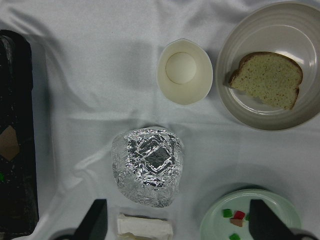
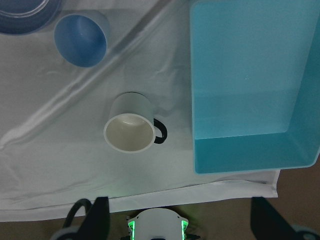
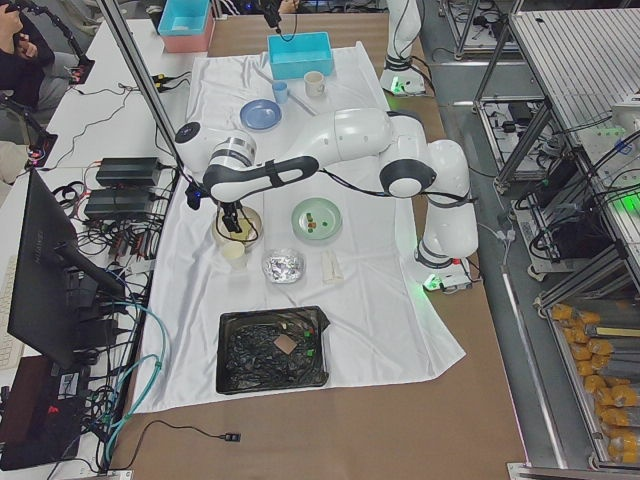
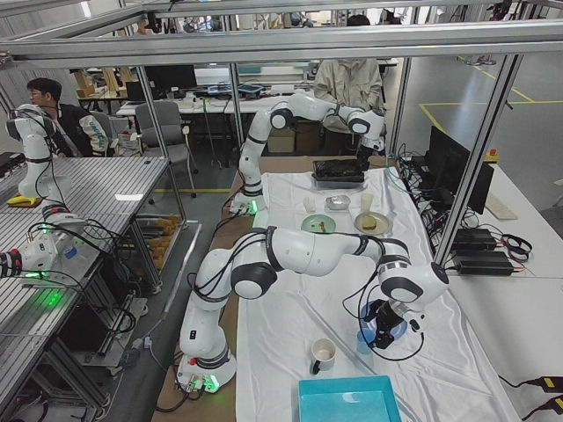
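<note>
My left gripper is open and empty above a foil packet (image 1: 147, 165), a cream cup (image 1: 184, 75), a beige plate (image 1: 235, 105) holding a bread slice (image 1: 267, 80), a green plate (image 1: 215, 230) with small coloured pieces and a pale wrapped packet (image 1: 142, 227). In the camera left view it hangs over the beige plate. My right gripper stands open and empty above a white mug (image 2: 127, 122) with black handle, a blue cup (image 2: 80, 40), a blue plate (image 2: 20, 20) and a turquoise tray (image 2: 245, 60).
A black tray (image 3: 272, 375) lies at the near end of the white cloth in the camera left view. A monitor, cables and boxes crowd the left side. The cloth between the blue plate and the green plate is fairly clear.
</note>
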